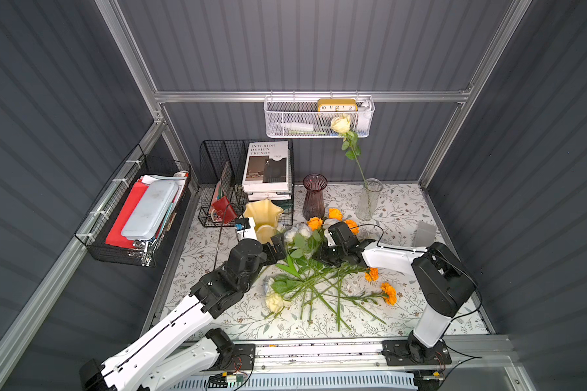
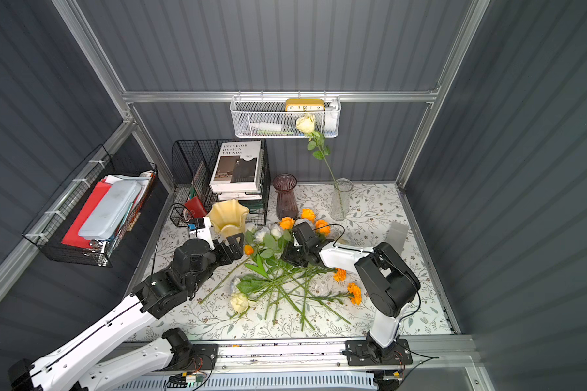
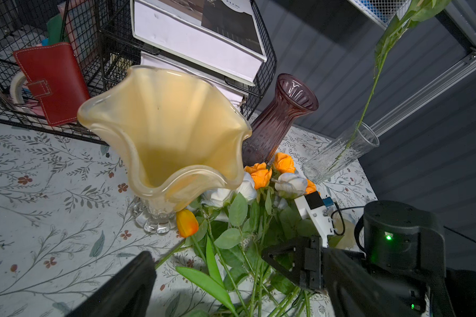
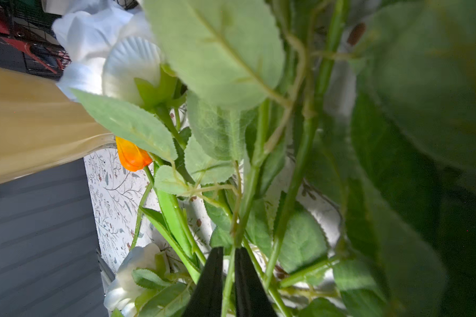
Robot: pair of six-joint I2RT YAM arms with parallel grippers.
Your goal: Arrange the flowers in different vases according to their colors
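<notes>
A bunch of green stems (image 1: 319,293) lies across the table's middle, with orange blooms (image 1: 389,293) and white blooms (image 2: 238,301) around it. One orange tulip (image 3: 187,223) rests by the foot of the cream vase (image 3: 158,121). Behind stand a purple vase (image 1: 314,195) and a clear vase (image 1: 369,198) holding one tall white rose (image 1: 340,123). My left gripper hangs open in front of the cream vase, nothing between its fingers. Down among the leaves, my right gripper is shut; a thin stem shows along its narrow gap, whether pinched I cannot tell.
A black wire rack with books (image 1: 267,166) is behind the cream vase. The white wall basket (image 1: 293,127) hangs above the vases, and another black basket (image 1: 140,221) is on the left wall. Free table lies at the front left and at the right edge.
</notes>
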